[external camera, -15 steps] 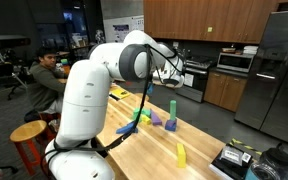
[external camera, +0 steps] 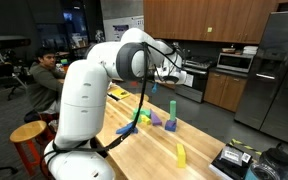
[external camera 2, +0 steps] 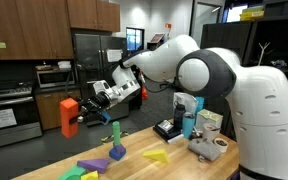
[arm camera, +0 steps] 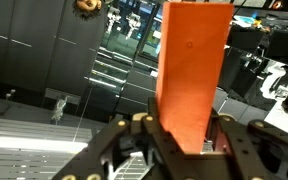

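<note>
In the wrist view an orange-red block (arm camera: pixel 191 70) stands lengthwise between the fingers of my gripper, which is shut on its near end. Exterior view 2 shows the same block (external camera 2: pixel 68 116) upright in the air at the end of the arm, beyond the loose blocks. The block cannot be made out in exterior view 1, where the hand is small and set against the kitchen.
On the wooden table (external camera: pixel 154 160) stand a green block (external camera: pixel 173 110), a blue block (external camera: pixel 170 125), a purple piece (external camera: pixel 155 118) and a yellow block (external camera: pixel 181 155). Black equipment (external camera: pixel 231 160) sits at the right. Someone is seated at the left (external camera: pixel 48 72).
</note>
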